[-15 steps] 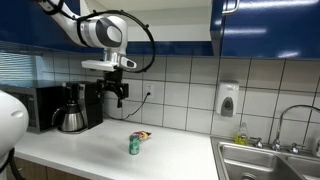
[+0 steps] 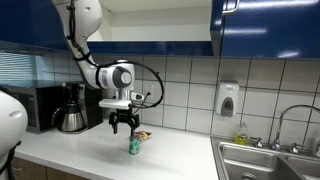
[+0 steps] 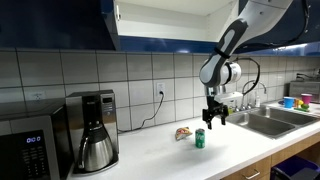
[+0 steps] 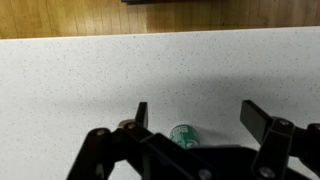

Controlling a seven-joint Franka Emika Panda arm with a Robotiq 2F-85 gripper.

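Observation:
A green can (image 2: 134, 145) stands upright on the white counter (image 2: 175, 158). My gripper (image 2: 124, 128) is open a little above the counter, to the left of the can in the first exterior view. From the other side, in the second exterior view, the gripper (image 3: 216, 122) hangs to the right of the can (image 3: 200, 138). Looking down in the wrist view, the can's top (image 4: 184, 134) shows at the bottom, partly behind the gripper body. Between the two spread fingertips the green can shows.
A small orange and brown packet (image 3: 183, 133) lies on the counter behind the can. A steel coffee pot (image 2: 72, 118) and a microwave (image 2: 38, 105) stand at the left, and a sink (image 2: 255, 160) is at the right. Open counter lies between can and sink.
My gripper has come down from high above the counter to near the can's height, shifting slightly right in the first exterior view. The can and packet have stayed put.

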